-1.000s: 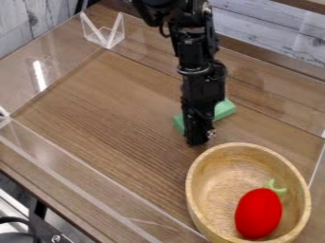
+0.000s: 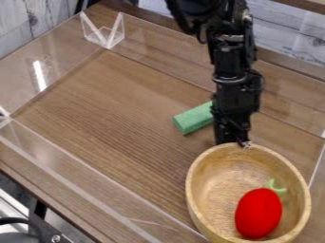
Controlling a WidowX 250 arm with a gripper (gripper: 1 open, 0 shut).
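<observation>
The black gripper (image 2: 231, 139) points down at the back rim of a light wooden bowl (image 2: 211, 190), shut, with nothing clearly between its fingers. A green block (image 2: 193, 119) lies on the table just left of the gripper, partly hidden behind the arm. Inside the bowl, toward the right, is a red oval object (image 2: 258, 213) with a small green piece at its top.
The wooden table (image 2: 108, 142) is clear across its left and middle. A clear plastic V-shaped piece (image 2: 105, 28) stands at the back left. Dark cables or parts lie at the lower left edge, off the table.
The gripper has moved right along the bowl's back side, from over the green block to beside it. More of the block's left part now shows.
</observation>
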